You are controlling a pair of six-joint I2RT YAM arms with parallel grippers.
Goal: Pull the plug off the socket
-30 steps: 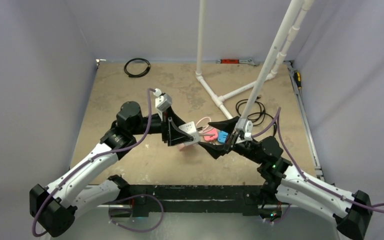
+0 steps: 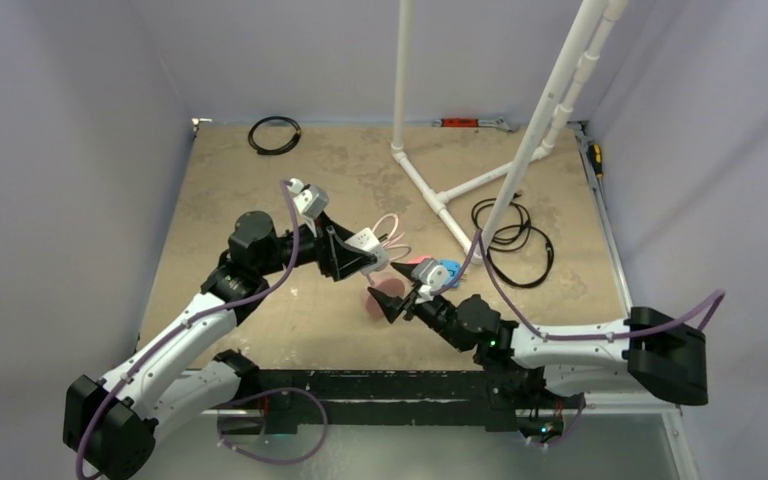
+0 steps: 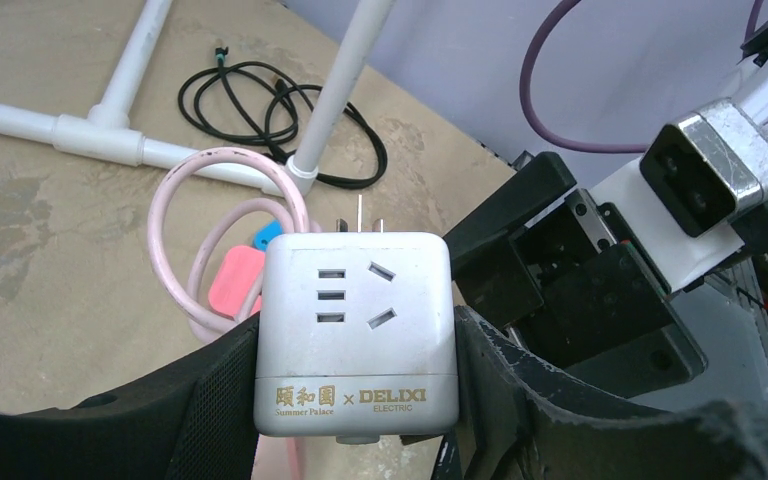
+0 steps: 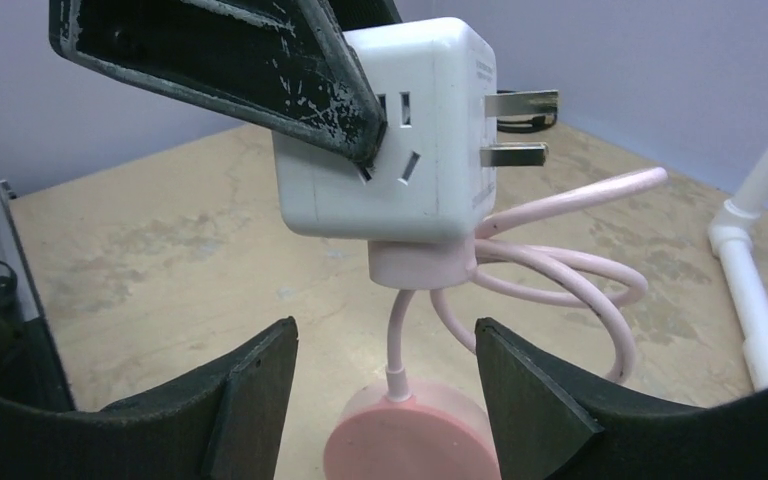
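The white cube socket (image 3: 358,300) is gripped between the fingers of my left gripper, raised above the table. Metal prongs (image 4: 520,128) stick out from one side of it. A pale pink plug (image 4: 422,264) sits against the socket's underside, its looped pink cord (image 4: 600,310) hanging beside it. Below hangs or lies a pink disc (image 4: 410,440) joined to a thin cord; whether it touches the table is unclear. My right gripper stands open beneath the plug, fingers either side of the thin cord in view, holding nothing.
On the table lie a pink piece (image 3: 237,280) and a blue piece (image 2: 450,270). A white pipe frame (image 2: 430,195) rises behind, with a black cable (image 2: 520,240) to its right. The table's left part is clear but for a coiled black cable at the back.
My left gripper has shifted slightly left with the socket. The right arm has moved left and lower, from beside the socket to near the pink disc.
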